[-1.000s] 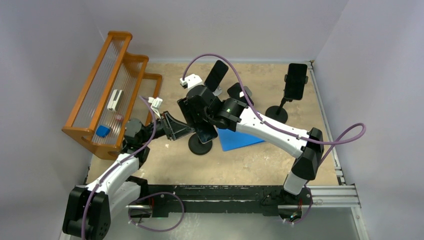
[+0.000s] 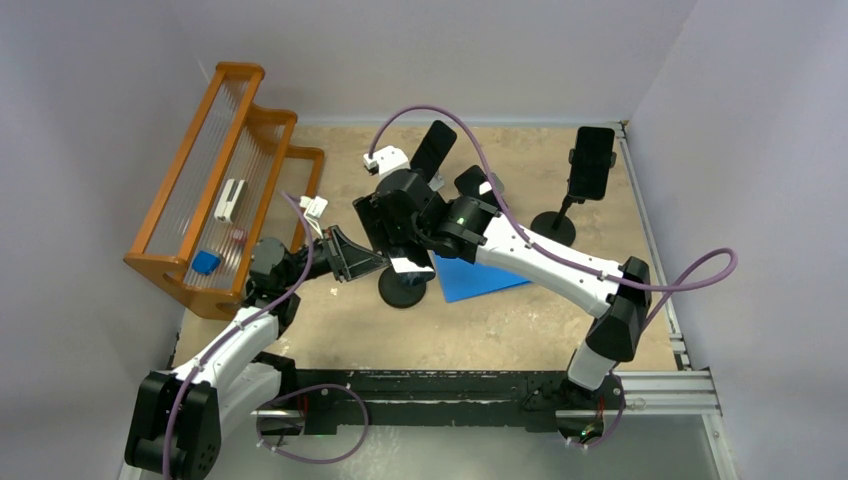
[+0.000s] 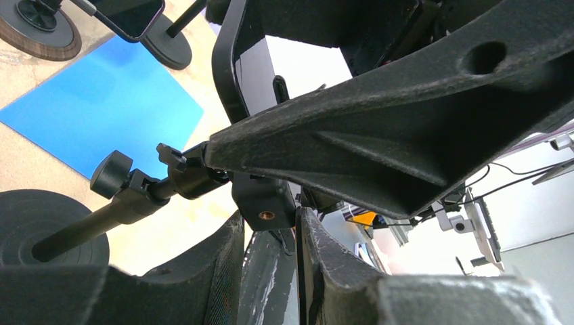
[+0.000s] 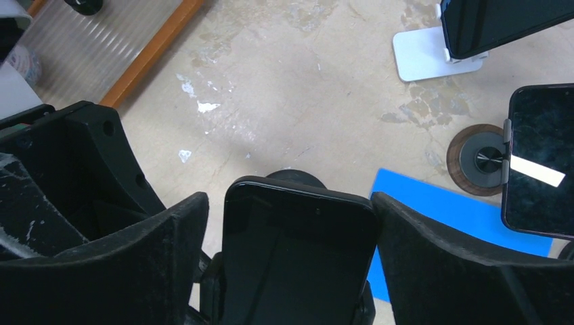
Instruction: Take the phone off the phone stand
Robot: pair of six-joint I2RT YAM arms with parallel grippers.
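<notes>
The phone point(image 4: 298, 250) on the central stand, whose round base point(image 2: 401, 295) shows under my arms, is between both grippers. My right gripper is over it, its fingers either side of the phone's top; whether they grip it I cannot tell. My left gripper is at the left side of the holder and phone, fingertips close beside a black block with a small hole. The stand's pole point(image 3: 78, 233) runs up to the holder in the left wrist view.
Other phones stand at the back point(image 2: 432, 150), middle point(image 4: 538, 176) and right point(image 2: 590, 160). A blue mat point(image 2: 480, 285) lies beneath. A wooden rack point(image 2: 170, 265) fills the left side; the front of the table point(image 2: 450, 340) is clear.
The arms are almost still. The phone's lower part, dark before in the top view, now looks mostly white near my left gripper's tips.
</notes>
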